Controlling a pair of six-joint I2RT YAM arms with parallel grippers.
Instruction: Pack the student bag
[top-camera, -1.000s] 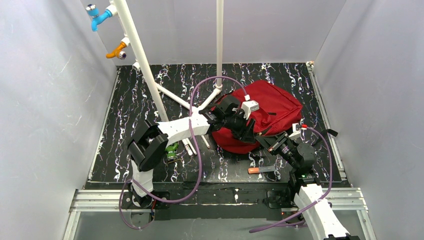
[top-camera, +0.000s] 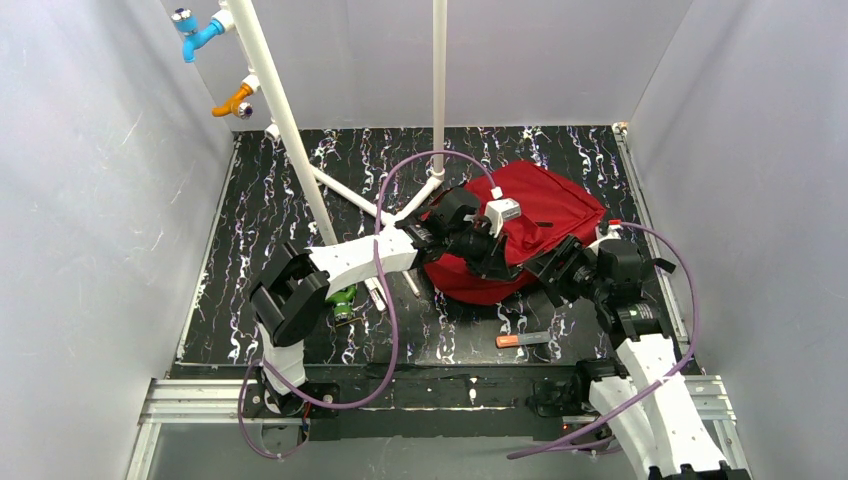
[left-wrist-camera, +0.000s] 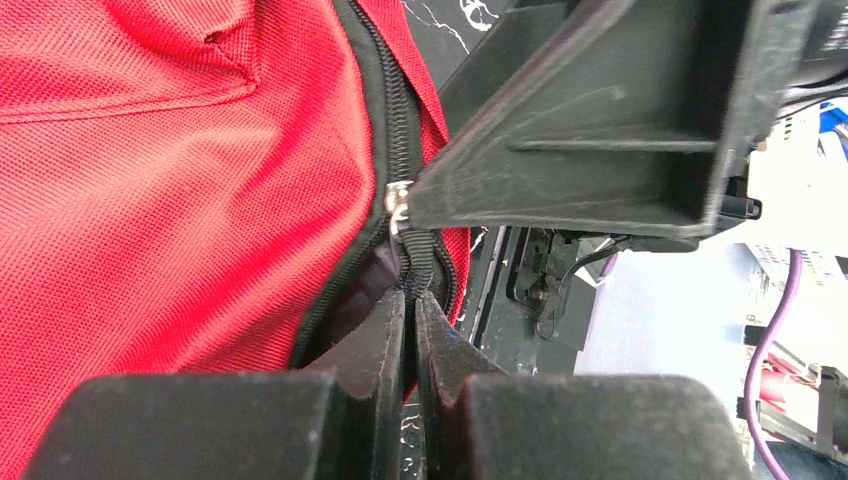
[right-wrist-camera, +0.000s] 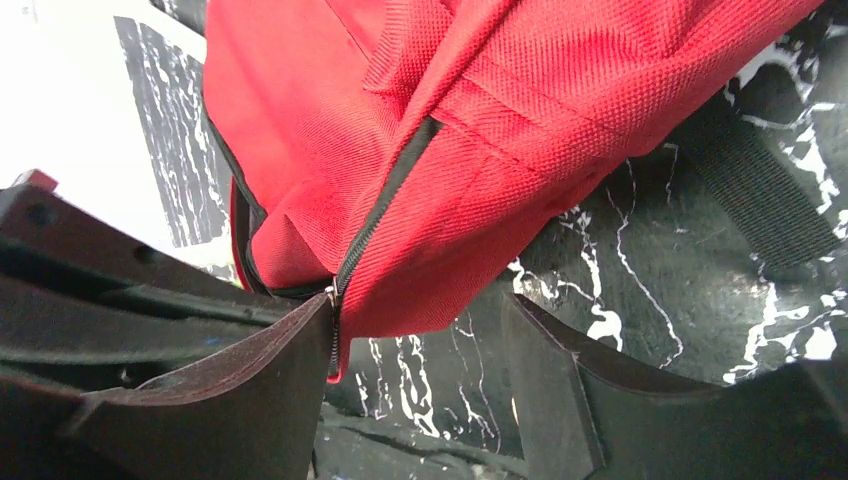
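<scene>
The red bag (top-camera: 545, 200) lies on the dark marbled surface, with a black zipper (left-wrist-camera: 395, 110) along its edge and a metal slider (left-wrist-camera: 398, 198). My left gripper is shut at the zipper's end, its tips on the dark tape; whether any is pinched between them is hard to see. My right gripper stands open just beside the bag's zipper edge, close to the left gripper. In the top view both grippers meet at the bag's front right.
An orange and grey object (top-camera: 520, 339) lies in front of the bag. White pipes (top-camera: 350, 195) and green items (top-camera: 343, 303) occupy the left. Grey walls enclose the sides and back.
My right arm and gripper have shifted slightly right and back in the top view. The left arm has moved only slightly.
</scene>
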